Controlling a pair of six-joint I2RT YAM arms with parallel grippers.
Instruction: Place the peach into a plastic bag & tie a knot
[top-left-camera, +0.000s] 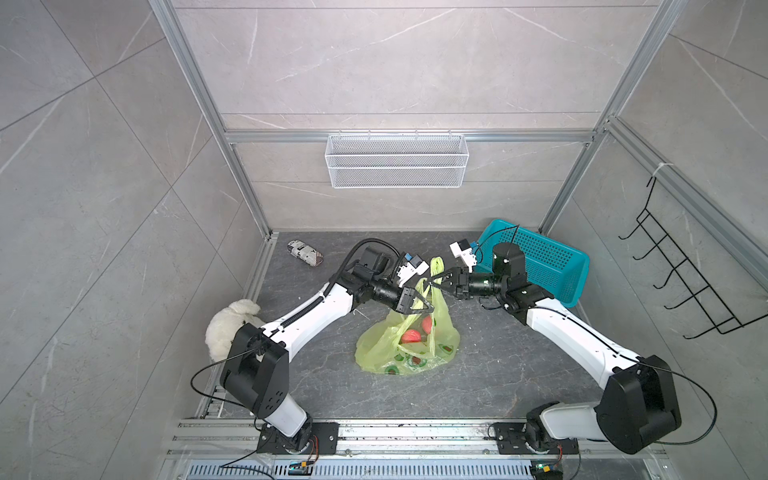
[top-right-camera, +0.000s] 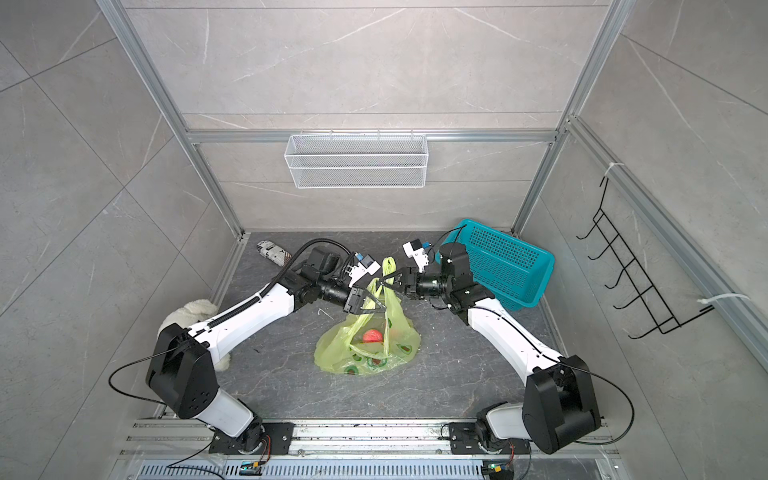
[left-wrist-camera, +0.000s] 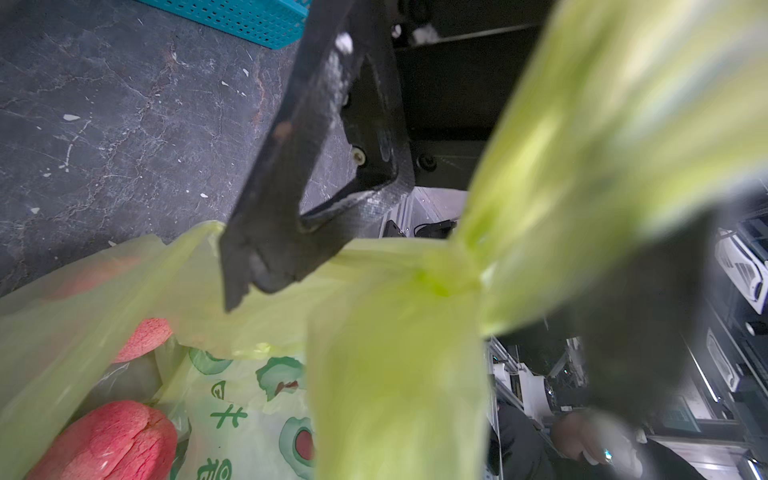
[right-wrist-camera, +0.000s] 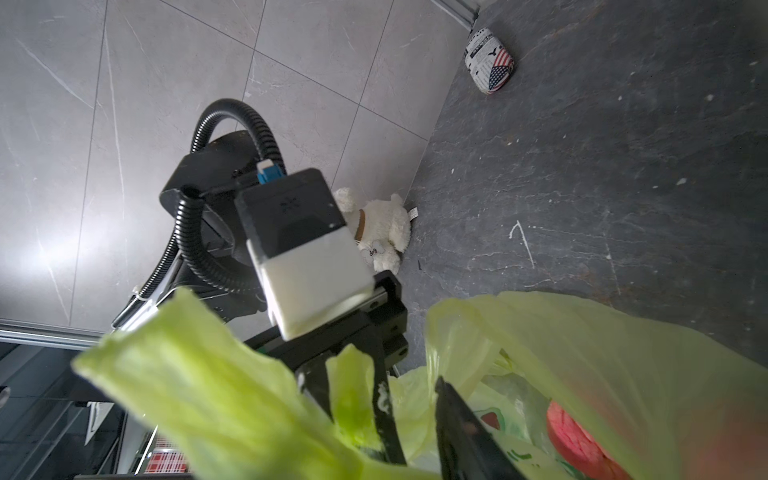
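Note:
A translucent yellow-green plastic bag (top-left-camera: 376, 352) sits on the grey table, pink peaches (top-left-camera: 412, 336) inside, its upper part drawn up between my grippers. My left gripper (top-left-camera: 420, 297) is at the bag's twisted neck; bag film covers much of the left wrist view, so its closing is hard to make out. My right gripper (top-left-camera: 436, 281) is beside the upright handles (top-right-camera: 389, 264); in the right wrist view its dark fingertip stands among loose film, and whether anything is pinched is unclear.
A teal basket (top-left-camera: 564, 272) stands at the back right, a white plush toy (top-left-camera: 228, 328) at the left, a patterned object (top-left-camera: 305, 253) at the back left. A wire shelf (top-left-camera: 396, 160) hangs on the back wall. The table's front right is clear.

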